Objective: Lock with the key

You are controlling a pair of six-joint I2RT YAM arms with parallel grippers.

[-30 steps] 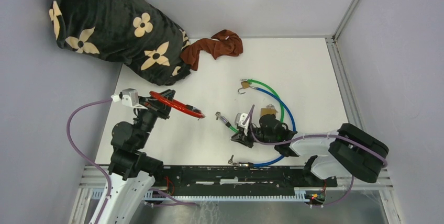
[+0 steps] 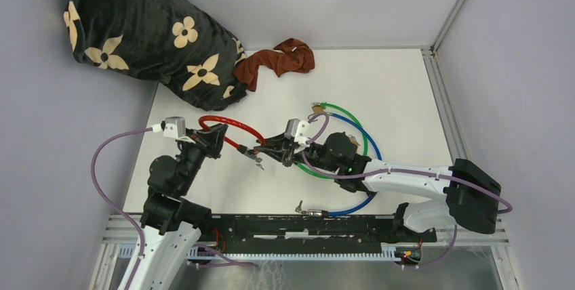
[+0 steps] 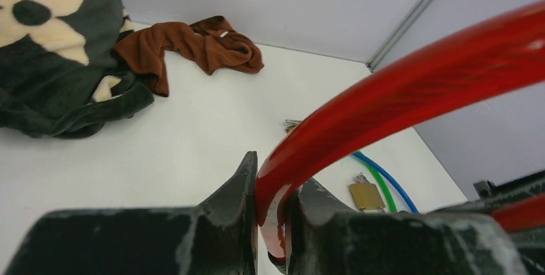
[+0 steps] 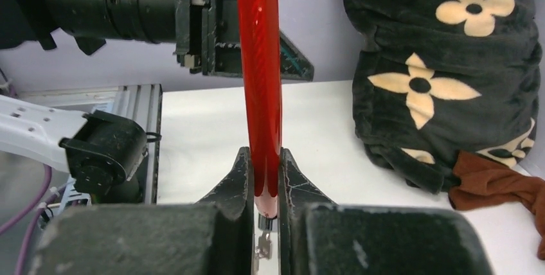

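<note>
A red cable lock (image 2: 234, 123) hangs above the table, bent in a loop between my two grippers. My left gripper is shut on one part of the red cable. From the right side, my right gripper is shut on another part of it, close to a pale sleeve and the metal lock end (image 4: 264, 244) hanging below the fingers. In the top view the lock end (image 2: 259, 161) with its small metal piece dangles beside the right gripper (image 2: 259, 148). Whether that piece is the key, I cannot tell.
Green (image 2: 348, 112) and blue (image 2: 359, 127) cable locks lie on the right half of the table, partly under my right arm. Brass padlocks (image 2: 319, 109) rest near them. A brown cloth (image 2: 278, 61) and a dark flowered cushion (image 2: 163, 46) occupy the back left.
My right gripper has come up and left and is now shut on the red cable. The red loop has been turned, and its lock end hangs lower. The left arm has shifted only slightly.
</note>
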